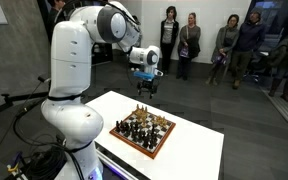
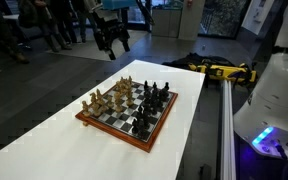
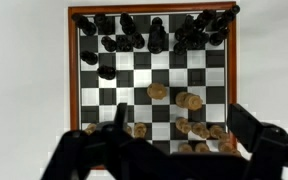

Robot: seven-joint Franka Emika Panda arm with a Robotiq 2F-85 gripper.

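A chessboard point(image 1: 156, 149) with a brown wooden rim lies on the white table. Black pieces point(image 1: 137, 134) crowd one side, and light wooden pieces point(image 2: 104, 102) stand on the other, a few of each farther forward on the squares. Above the light side hangs my gripper, pointing down, its fingers apart in the wrist view and nothing held between them. Parts of the light side's rows are hidden behind the fingers there. In exterior view 2 the gripper point(image 2: 112, 52) is well clear of the pieces.
Bare white table point(image 1: 194, 150) surrounds the board. Several people point(image 1: 189, 40) stand behind the table along the wall. A yellow-and-black legged robot point(image 2: 229, 73) lies folded near the arm's base.
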